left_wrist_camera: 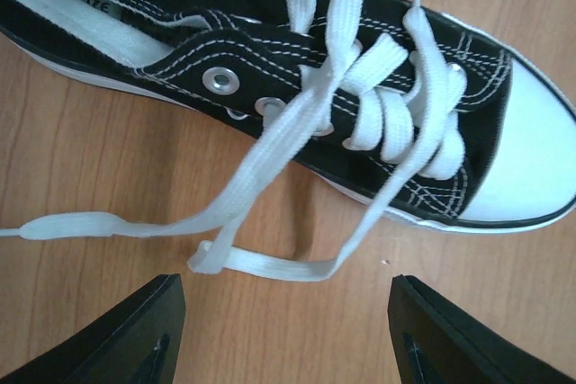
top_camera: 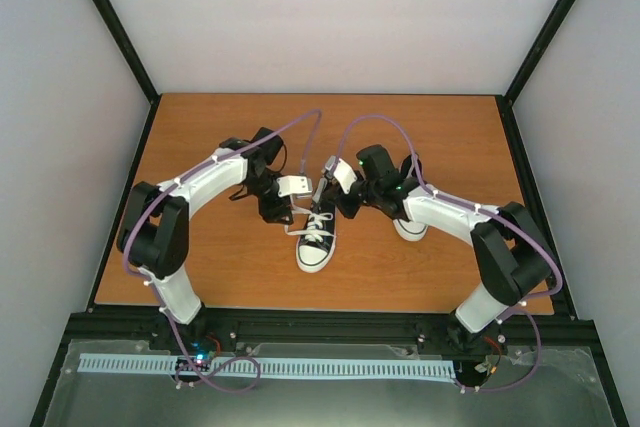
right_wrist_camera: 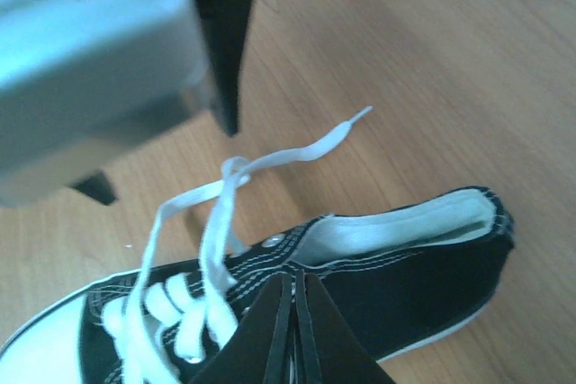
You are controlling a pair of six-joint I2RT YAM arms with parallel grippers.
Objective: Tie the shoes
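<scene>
A black low-top shoe (top_camera: 317,240) with a white toe cap lies on the table, toe toward the front. Its white laces (left_wrist_camera: 243,191) cross over one another at the top eyelets. One lace end spills onto the wood on the shoe's left side. My left gripper is open on that side, its fingers apart, with bare wood between them and the laces just ahead. Above the shoe's opening, my right gripper is shut, and no lace shows between its fingertips. A second shoe (top_camera: 411,231) is mostly covered by my right arm.
Both grippers are close together over the shoe; the left gripper's body fills the upper left of the right wrist view. The back of the wooden table (top_camera: 420,112) and its front left are clear.
</scene>
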